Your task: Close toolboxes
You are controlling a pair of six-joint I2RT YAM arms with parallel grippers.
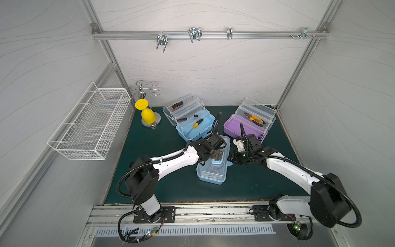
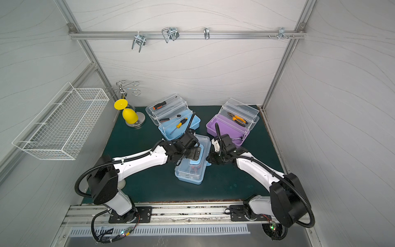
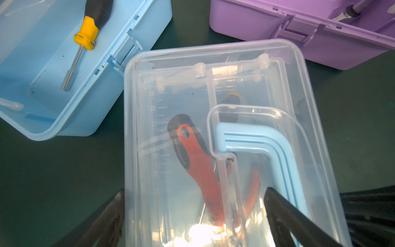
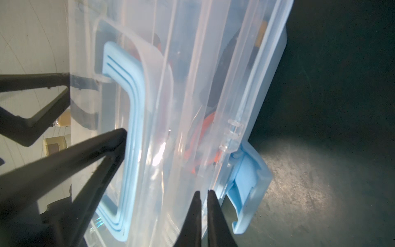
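A blue toolbox (image 1: 209,175) with its clear lid down lies in the front middle; red-handled tools show through the lid. My left gripper is over that lid; its blurred fingers stand apart, and whether they grip anything cannot be told. My right gripper is at the box's right side, its fingertips close together beside the blue latch (image 4: 251,181), which sticks outward; whether it holds anything is unclear. Behind, a second blue toolbox (image 2: 166,131) and a purple toolbox (image 2: 214,127) stand with lids open, tools inside.
A yellow cup (image 1: 148,116) sits on a metal stand at the back left. A white wire basket (image 1: 88,127) hangs on the left wall. The table is clear at the front left and front right, apart from the arms.
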